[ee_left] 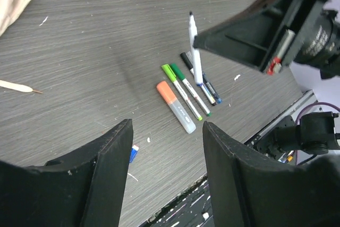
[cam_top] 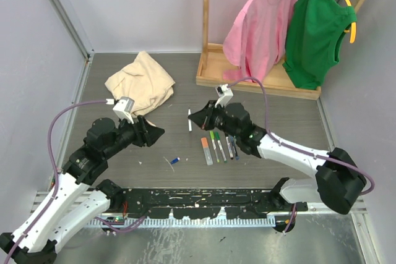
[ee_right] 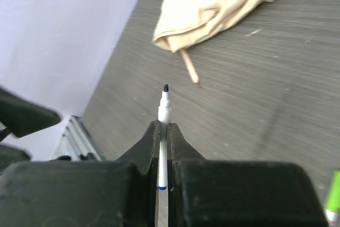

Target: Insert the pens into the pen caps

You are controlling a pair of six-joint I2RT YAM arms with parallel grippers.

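A white pen [ee_right: 164, 111] with a bare dark tip is gripped in my right gripper, tip pointing away from the fingers. In the left wrist view that pen [ee_left: 194, 51] stands nearly upright above the table, tip up. On the table lies a small blue cap [cam_top: 175, 161], partly hidden behind a finger in the left wrist view. Left of the right gripper, my left gripper [cam_top: 156, 138] stands open and empty above the table, apart from both pen and cap.
An orange-capped marker [ee_left: 176, 107] and several slim pens lie in a row on the table, among them a green pen [ee_left: 181, 92]. A beige cloth [cam_top: 141, 83] is at the back left, a thin stick [ee_left: 16, 86] beside it. Clothes hang over a wooden rack [cam_top: 213, 81].
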